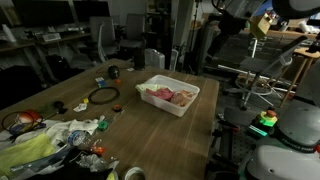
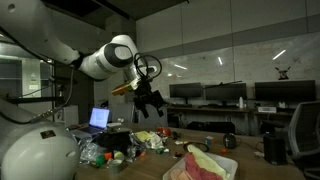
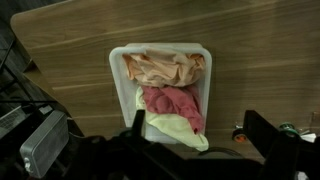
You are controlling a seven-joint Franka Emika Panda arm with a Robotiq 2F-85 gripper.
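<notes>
A white bin [image 3: 120, 80] sits on the wooden table, holding a peach cloth [image 3: 165, 68], a dark pink cloth [image 3: 177, 103] and a pale yellow cloth [image 3: 168, 124]. From above, in the wrist view, my gripper has its two dark fingers spread wide apart, with only the bin's contents visible far below between them. Exterior view 1 has the gripper [image 1: 216, 42] high at the upper right, well clear of the bin [image 1: 160, 103]. It hangs above table height in exterior view 2 too, touching nothing.
Crumpled cloths and bags [image 1: 35, 150] are heaped at the table's left end, beside small loose items. A black cable loop [image 1: 102, 96] and a dark mug [image 1: 113, 72] stand farther back. Bare wood [image 1: 150, 135] lies in front of the bin.
</notes>
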